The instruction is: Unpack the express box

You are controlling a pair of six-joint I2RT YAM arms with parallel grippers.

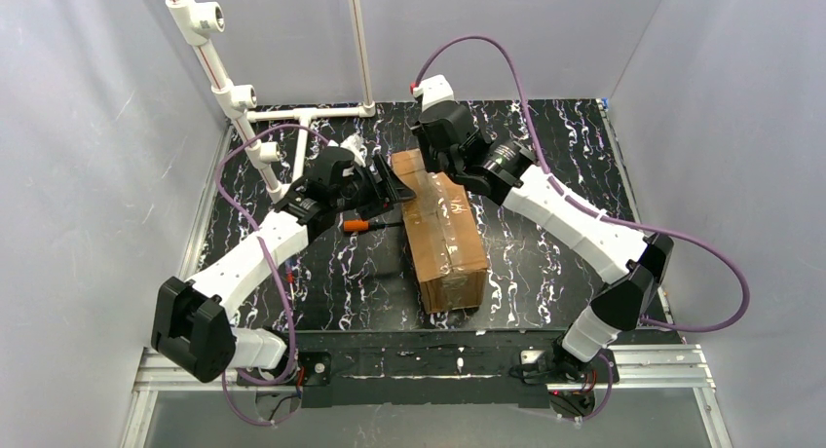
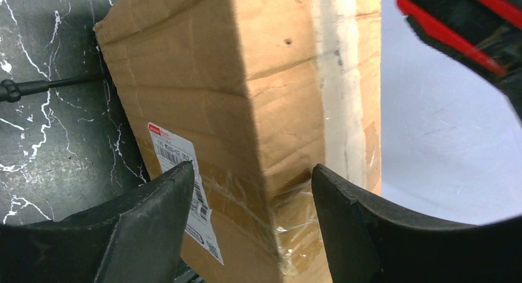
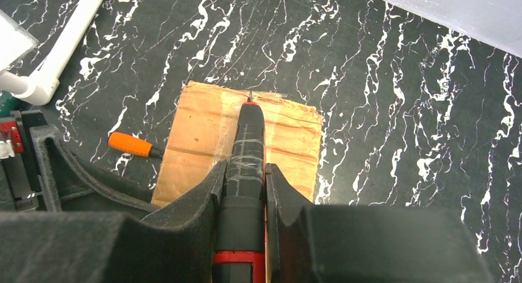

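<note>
A taped cardboard box stands lengthwise on the dark marbled table. My left gripper is open at the box's upper left side, where a shipping label shows in the left wrist view. My right gripper is shut on a black-and-red tool, held above the far end of the box with its thin tip pointing away from the gripper.
An orange-handled tool lies left of the box, its shaft reaching toward it. White pipe framework stands at the back left. The table's right side is clear.
</note>
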